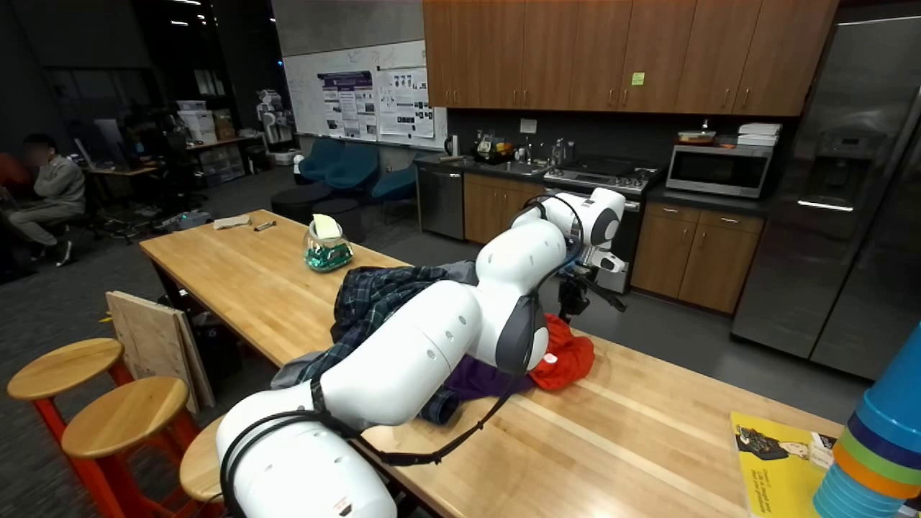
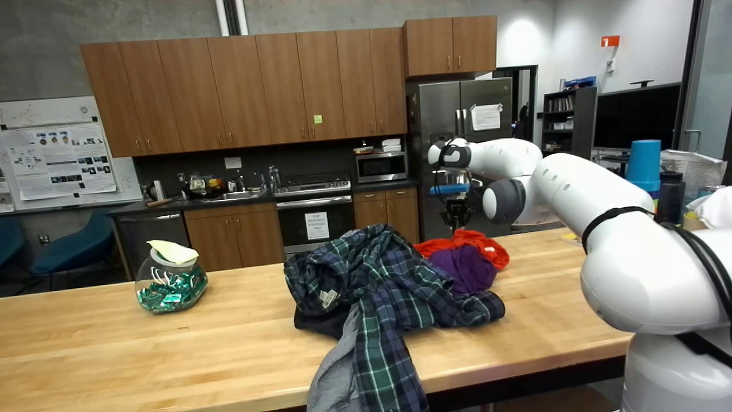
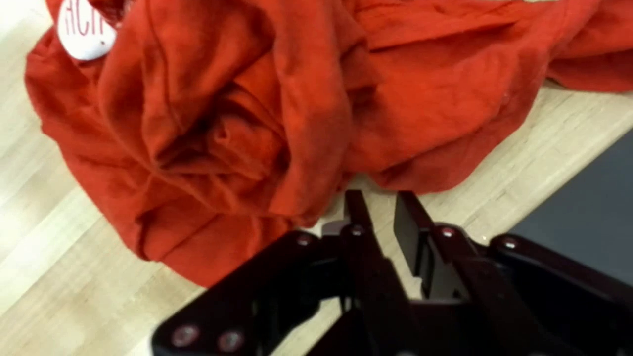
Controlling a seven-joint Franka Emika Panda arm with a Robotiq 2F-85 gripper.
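A crumpled red cloth with a round white patch fills the upper part of the wrist view. In exterior view 1 this red cloth lies by the table's far edge. My gripper is partly open, a narrow gap of bare table showing between its fingers. The left fingertip is right beside the cloth's lower fold; whether it touches cannot be told. Exterior view 2 has my gripper pointing down just behind the red cloth. Against that cloth rests a purple cloth.
A plaid shirt is heaped left of the purple cloth, with a grey sleeve hanging over the front edge. Farther left stands a glass jar. Blue cups and a yellow magazine occupy the right end. Between them is bare table.
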